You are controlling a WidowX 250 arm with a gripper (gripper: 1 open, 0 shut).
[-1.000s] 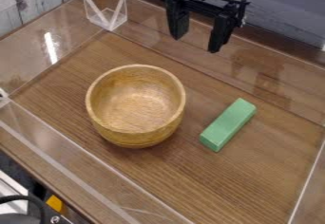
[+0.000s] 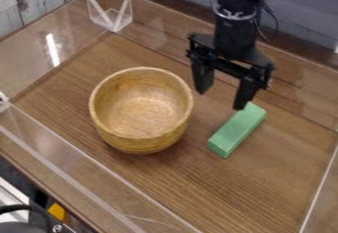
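A black gripper (image 2: 224,69) hangs over the table at upper centre, its two fingers standing open and apart with nothing seen between them. Below and a little right of it a green rectangular block (image 2: 238,130) lies on the wooden table. To the lower left of the gripper stands a round yellow wooden bowl (image 2: 140,114), apparently empty.
A clear, V-shaped plastic object (image 2: 114,16) stands at the back left. The wooden table (image 2: 119,197) is otherwise largely clear, with free room at the front and right. A dark cable or object lies at the bottom-left edge.
The gripper has come down and forward from the back of the table, nearer the green block. The bowl and block have not moved.
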